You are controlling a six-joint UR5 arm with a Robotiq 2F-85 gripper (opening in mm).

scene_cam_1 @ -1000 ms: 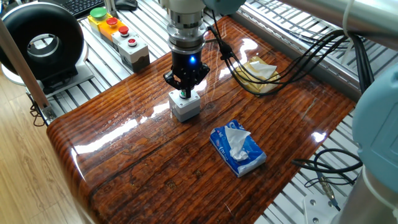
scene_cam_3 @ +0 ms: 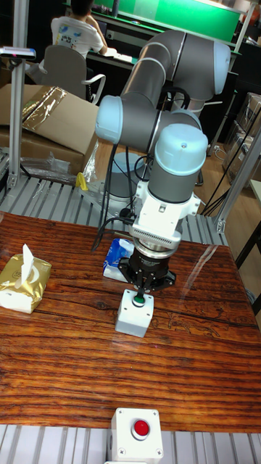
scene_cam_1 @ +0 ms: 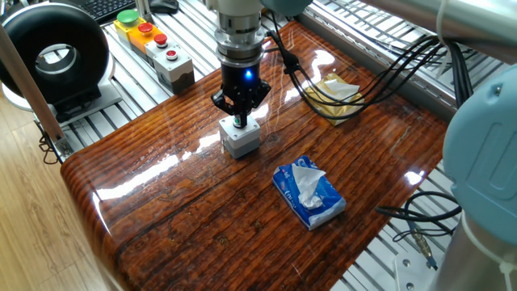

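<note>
A small white box [scene_cam_1: 241, 141] with a green button [scene_cam_3: 138, 300] on its top stands on the glossy brown wooden table [scene_cam_1: 178, 218]. Directly above it, my black gripper [scene_cam_1: 241, 124] points straight down, its fingers shut together. The fingertips reach the green button and appear to touch it, hiding part of it in both views. Nothing shows between the fingers.
A blue tissue pack [scene_cam_1: 309, 194] lies in front of the box, a gold tissue pack [scene_cam_1: 333, 99] behind and to the right. Button boxes, one with a red button [scene_cam_3: 141, 428], stand beyond the table's edge. Black cables [scene_cam_1: 388, 89] hang by the arm.
Over the last second my gripper has shifted very slightly left and down onto the button, the arm and cables moving with it. Compared with about a second ago, the arm has shifted slightly.
</note>
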